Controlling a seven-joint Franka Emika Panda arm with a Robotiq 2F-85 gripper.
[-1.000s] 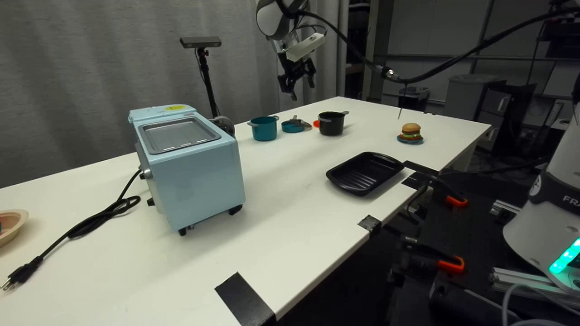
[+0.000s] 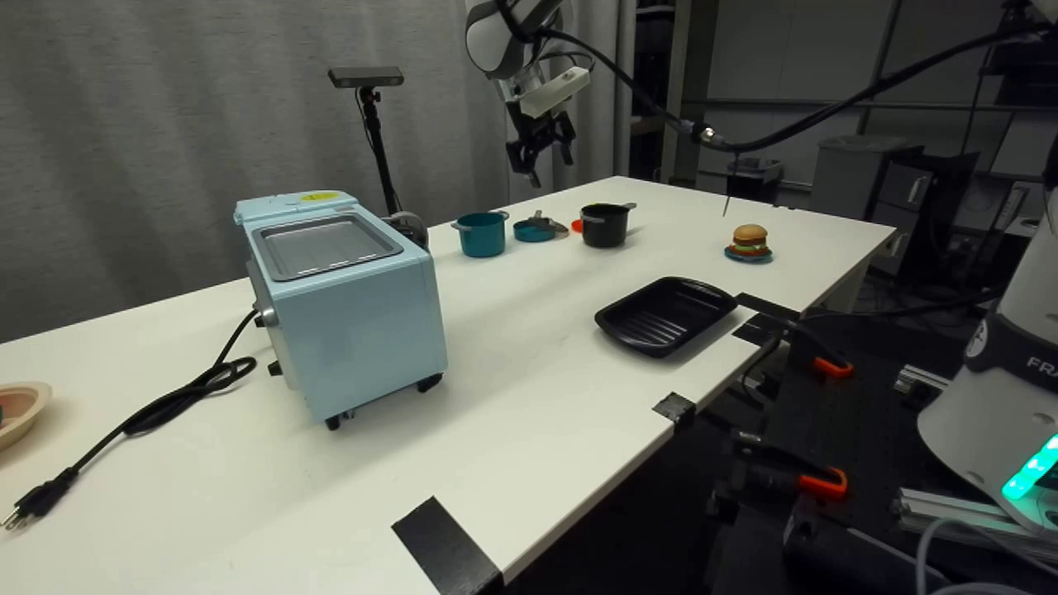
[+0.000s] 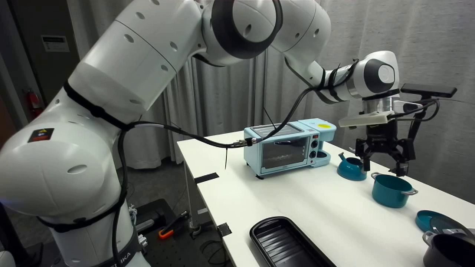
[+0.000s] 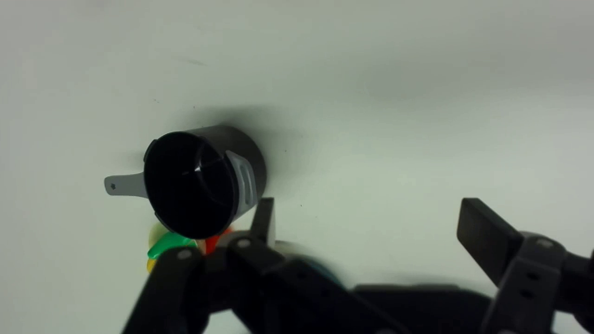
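My gripper is open, its two fingers spread wide with only bare white table beneath the gap. In exterior view 1 it hangs in the air towards the back of the table, above the level of the pots. The wrist view has a black pot (image 4: 192,181) with grey handles to the left of the fingers, apart from them. A teal pot (image 3: 392,191) stands on the table; in exterior view 2 my gripper (image 3: 385,162) appears above and behind it. Close to the pots lie a teal pan (image 2: 533,230) and a lid (image 2: 547,224).
A light blue toaster oven (image 3: 285,149) is a tall obstacle, with a teal kettle (image 3: 351,169) beside it. A black ridged tray (image 2: 664,317) lies near the front edge. A toy burger (image 2: 750,238) sits on a small plate. Mid-table is clear.
My gripper has shifted very slightly in exterior view 1, and the arm's cable hangs a little differently. The objects on the table have not moved.
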